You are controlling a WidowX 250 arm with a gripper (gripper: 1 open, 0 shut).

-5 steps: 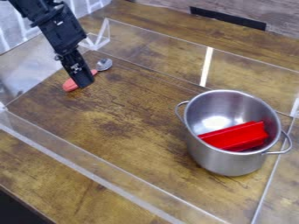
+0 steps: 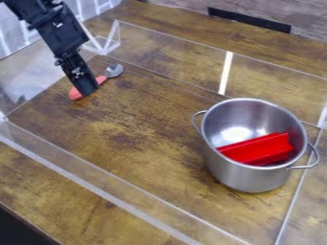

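Observation:
My black gripper (image 2: 82,82) hangs at the upper left, low over a small tool with an orange-red handle (image 2: 80,92) and a grey head (image 2: 113,71) that lies on the wooden table. The gripper covers part of the tool; whether its fingers touch the handle, and how they stand, is too small to tell. At the right stands a steel pot (image 2: 255,167) with two side handles and a bright red block-like object (image 2: 255,147) inside.
The wooden table (image 2: 141,144) is clear between the tool and the pot. Transparent strips or panels run along its edges, and a short white strip (image 2: 227,72) lies toward the back.
My gripper has moved slightly down over the tool's handle. The pot and its contents stay where they were.

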